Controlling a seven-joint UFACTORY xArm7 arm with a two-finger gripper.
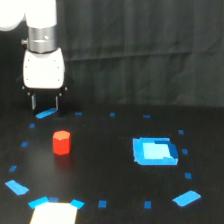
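Note:
A red-orange block (62, 143) with an angular outline rests on the black table, left of the middle. My gripper (45, 102) points downward behind and slightly left of that block, clear of it. Its two dark fingers stand apart, and nothing shows between them. To the right lies a flat blue square (139, 152) with a white patch (157, 151) in its middle.
Blue tape strips (16, 187) and small blue marks are scattered over the table. Cut off by the front edge is a pale object (54, 213). Bare table separates the block from the blue square. A dark curtain (140, 55) hangs behind.

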